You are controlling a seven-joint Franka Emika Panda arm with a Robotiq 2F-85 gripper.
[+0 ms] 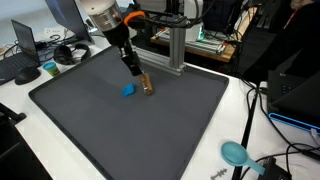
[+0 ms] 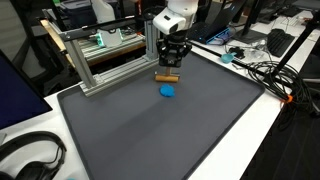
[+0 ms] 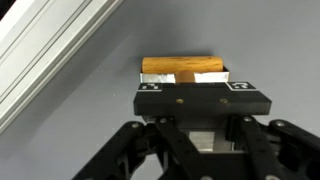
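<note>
A tan wooden piece (image 1: 146,84) with a rounded bar hangs at or just above the dark grey table; whether it touches is unclear. My gripper (image 1: 136,70) is shut on its upper part. In the wrist view, the wooden bar lies across, just beyond the black fingers (image 3: 165,103), with a pale strip beside it. A small bright blue object (image 2: 167,90) rests on the table close by, toward the near side in the second exterior view. That blue object cannot be seen in the wrist view.
Most of the grey tabletop (image 2: 150,130) is bare. A metal frame rail (image 2: 120,73) runs along one edge, close to the wooden piece. A light blue round item (image 1: 236,154) lies on the white surface beyond the tabletop, and headphones (image 2: 30,155) lie at another side.
</note>
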